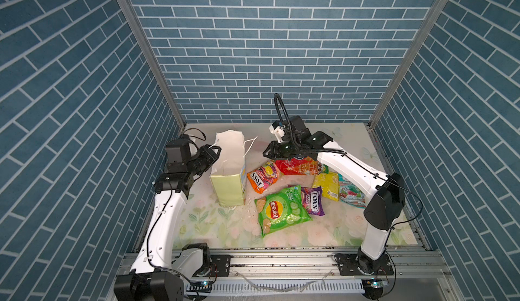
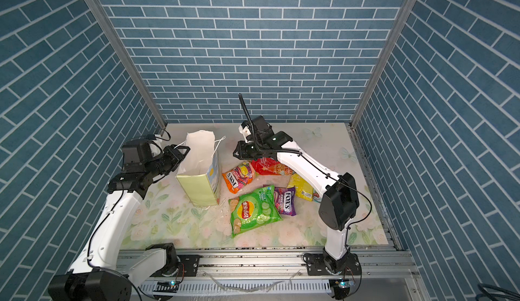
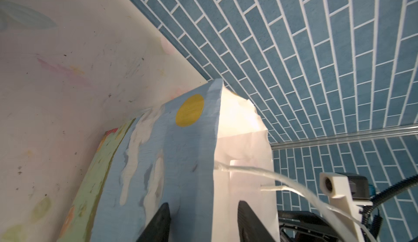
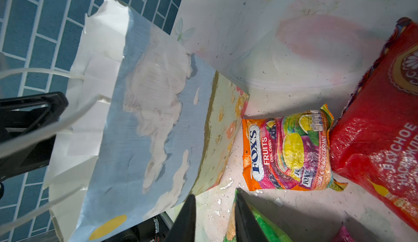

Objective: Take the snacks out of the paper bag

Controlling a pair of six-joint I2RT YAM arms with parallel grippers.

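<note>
The paper bag (image 1: 228,190) stands upright left of the table's middle, with its white inside and cord handles showing; its bottom edge is in view. At its left upper edge is my left gripper, open, and the bag's rim runs through the gap between the fingers in the left wrist view. Whether they touch it, I cannot tell. My right gripper hangs right of the bag, partly open and empty. Outside the bag lie an orange FOX'S pack (image 4: 287,150), a green chips bag (image 1: 281,209), a purple FOX'S pack (image 1: 313,200) and a red pack (image 1: 298,165).
Farther right on the table lie a yellow pack (image 1: 326,186) and a teal pack (image 1: 351,192), the latter partly behind the right arm. Tiled walls close in the back and both sides. Bare table shows at the front left and along the back.
</note>
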